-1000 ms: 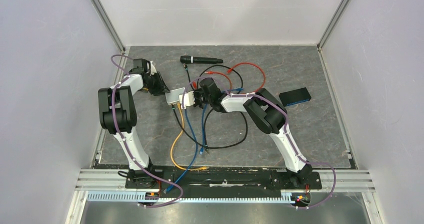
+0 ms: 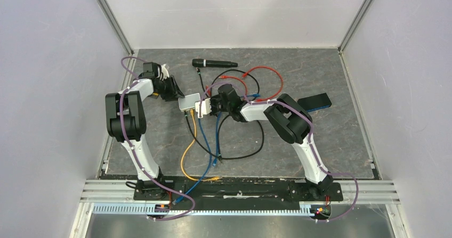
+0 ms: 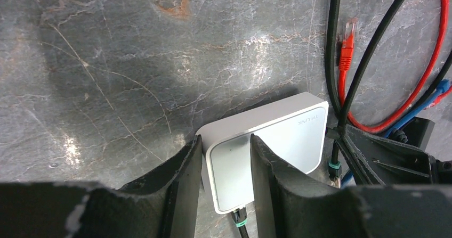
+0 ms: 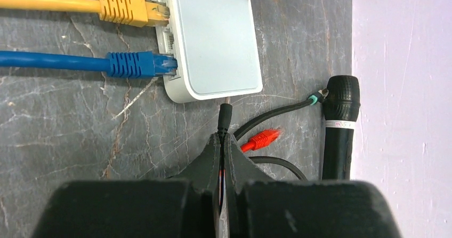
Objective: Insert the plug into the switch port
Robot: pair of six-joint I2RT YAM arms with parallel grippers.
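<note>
The white switch (image 2: 189, 100) lies mid-left on the mat. In the right wrist view a yellow plug (image 4: 122, 10) and a blue plug (image 4: 131, 64) sit at its port side; how fully seated, I cannot tell. My left gripper is part open at one end of the switch (image 3: 290, 142), one finger against its corner; whether it grips is unclear. My right gripper is shut beside the switch, with a thin black piece (image 4: 224, 115) at its tips, which may lie behind them.
A microphone (image 2: 214, 63) lies at the back, red cables (image 2: 277, 74) and black cables loop around the middle, and a dark flat box (image 2: 314, 102) lies at right. The front right of the mat is clear.
The switch has shifted slightly to the right, with my left fingertips following it. My right gripper and arm have moved slightly right too.
</note>
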